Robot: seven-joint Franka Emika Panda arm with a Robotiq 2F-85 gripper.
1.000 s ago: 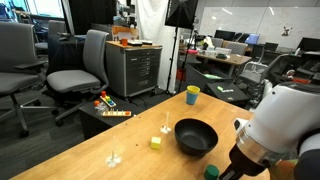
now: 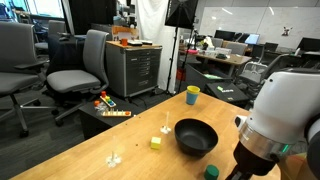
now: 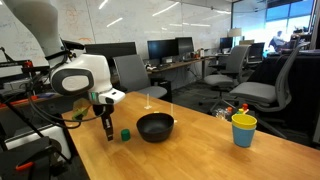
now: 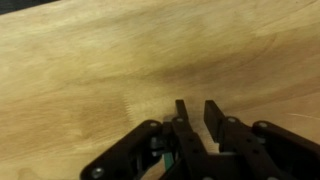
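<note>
My gripper is open, and only bare wood shows between and ahead of its fingertips in the wrist view. A dark green object (image 3: 126,134) stands on the table between the gripper (image 3: 108,130) and a black bowl (image 3: 155,127). In exterior view 1 the green object (image 2: 211,172) shows near the bottom edge, in front of the bowl (image 2: 196,137). Part of something green (image 4: 168,160) shows beside the left finger in the wrist view, mostly hidden by it. The bowl's inside looks dark and its contents cannot be made out.
A yellow block (image 2: 155,143) lies left of the bowl. Farther off are a blue-and-yellow cup (image 2: 192,95) and a dark box (image 2: 100,119) with several coloured pieces. Small white items (image 2: 113,159) lie at left. Much of the wooden table (image 3: 200,155) is clear.
The white arm has shifted to the right in exterior view 1, away from the green object. The bowl, green object and yellow block have stayed in place.
</note>
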